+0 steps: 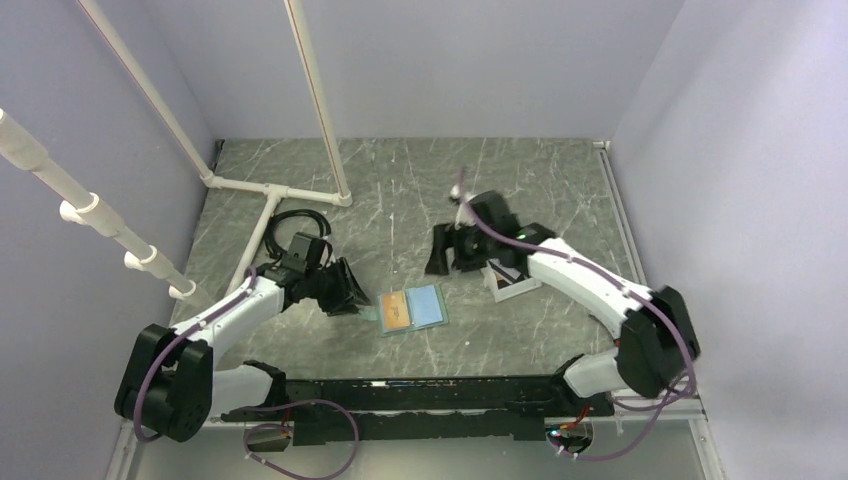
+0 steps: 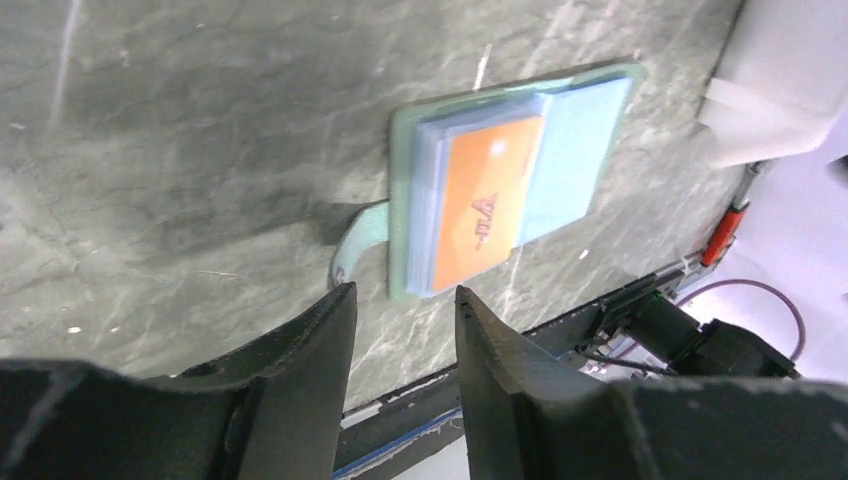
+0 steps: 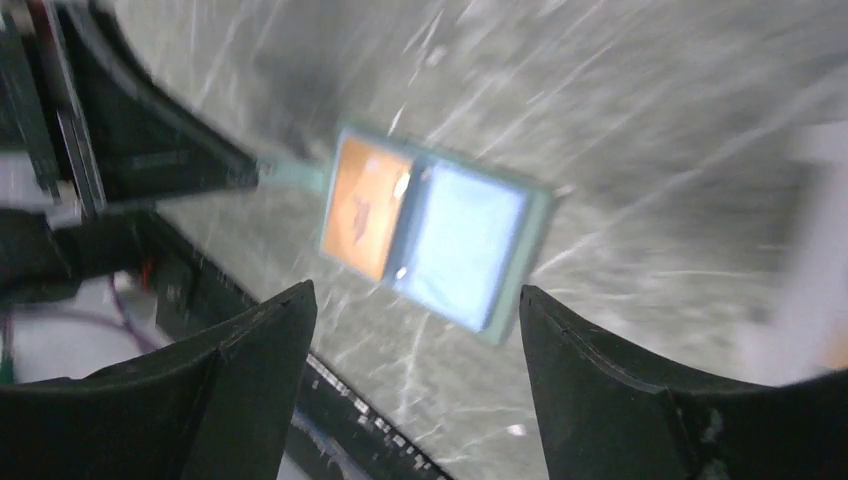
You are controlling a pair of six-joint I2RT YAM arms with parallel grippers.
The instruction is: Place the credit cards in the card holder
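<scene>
The card holder (image 1: 442, 306) lies opened flat on the table, pale green at its edges. An orange card (image 2: 485, 200) sits in clear sleeves on its left half; the right half (image 2: 575, 155) is light blue. A pale strap (image 2: 362, 238) sticks out from its left edge. Just left of the holder, above the strap, is my left gripper, fingers apart and nothing between them. My right gripper is raised behind and right of the holder, open and empty; it is blurred in the top view (image 1: 440, 262).
A white box (image 1: 515, 290) with contents I cannot make out is partly hidden under my right arm. At back left lie a coiled black cable (image 1: 322, 222) and a white pipe frame (image 1: 270, 188). The table's middle and back are otherwise clear.
</scene>
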